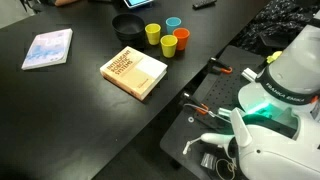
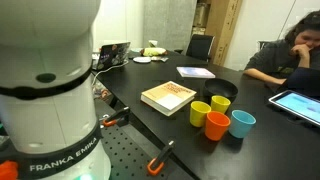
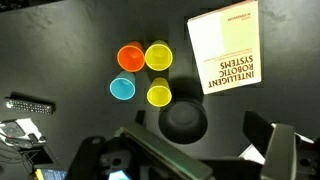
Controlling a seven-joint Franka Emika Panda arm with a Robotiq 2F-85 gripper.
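In the wrist view, my gripper looks down at the table, its dark fingers set wide apart. It is open, and I see nothing held. Below, between and beyond the fingers, lies a black bowl. Clustered beside the bowl are an orange cup, a blue cup, one yellow cup and another yellow cup. A cream book titled "Intelligent Robotic Systems" lies flat nearby. Both exterior views show the white arm, but the gripper is outside them.
A pale book lies toward the left in exterior view 1. A screen stands on the right in exterior view 2, near a seated person. A dark bar-shaped object lies beyond the cups. Broad table areas around the books are bare.
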